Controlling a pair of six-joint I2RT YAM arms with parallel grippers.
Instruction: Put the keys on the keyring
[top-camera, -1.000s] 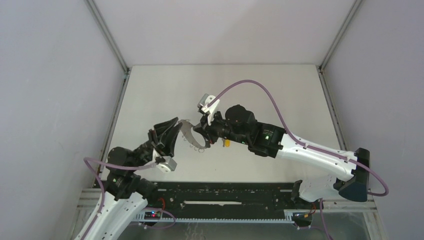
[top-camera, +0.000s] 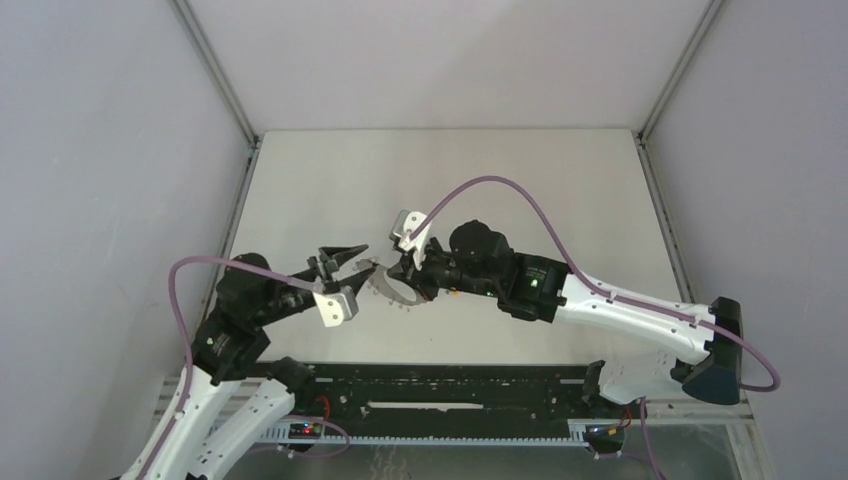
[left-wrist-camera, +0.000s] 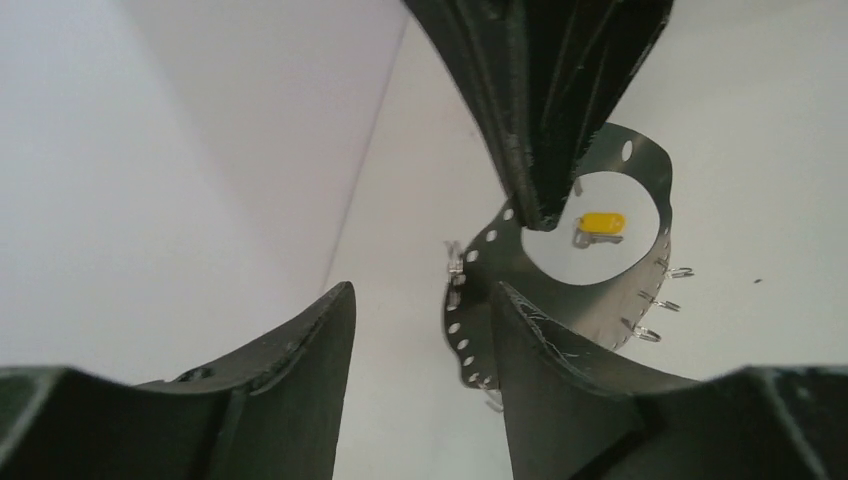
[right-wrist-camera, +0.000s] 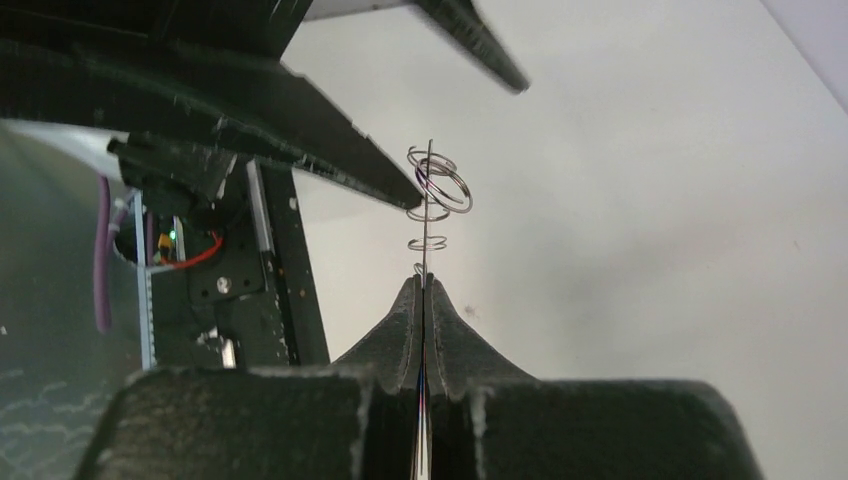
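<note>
My right gripper is shut on a thin grey ring-shaped metal plate (left-wrist-camera: 585, 305), the keyring holder. Holes run along its border, and small wire rings (left-wrist-camera: 648, 334) hang from several of them. The right wrist view shows the plate edge-on, a thin line with wire rings (right-wrist-camera: 443, 183) above my fingertips. Open and empty, my left gripper (top-camera: 367, 258) hovers by the plate's left end; one of its fingers (right-wrist-camera: 385, 180) appears close to those rings, though contact cannot be judged. A key with a yellow tag (left-wrist-camera: 602, 223) lies on the table, seen through the plate's opening.
White table (top-camera: 320, 190) is clear at the back and on the right. Pale walls close in on both sides, and a dark rail (top-camera: 520, 400) runs along the front edge. A small dark speck (left-wrist-camera: 758, 281) lies on the table.
My left gripper's fingers have spread apart, and it has moved right, toward the plate. The right gripper has tilted and shifted slightly, with the plate's near end moving a little to the right.
</note>
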